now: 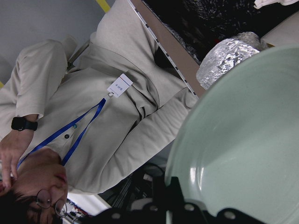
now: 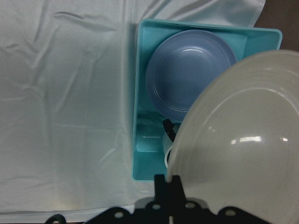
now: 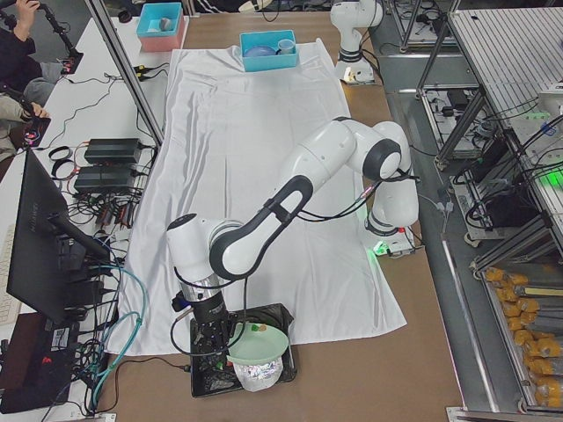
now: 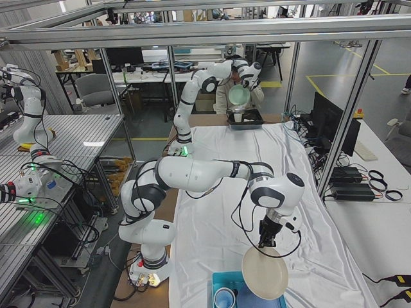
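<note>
A pale green plate (image 3: 262,343) (image 1: 243,140) is in my left gripper, which is shut on its rim. It hangs over a dark lined bin (image 3: 211,378) holding a foil-covered object (image 3: 257,380) (image 1: 219,63). At the other end, my right gripper is shut on the rim of a beige plate (image 4: 264,274) (image 2: 238,149). That plate hangs over a turquoise tub (image 2: 142,163) with a blue plate (image 2: 184,70) and a partly hidden cup (image 2: 167,151) in it.
A white cloth (image 3: 229,123) covers most of the table and is clear in the middle. A person (image 1: 79,121) is just beyond the dark bin's end. Monitors (image 3: 40,242) and cables line one side.
</note>
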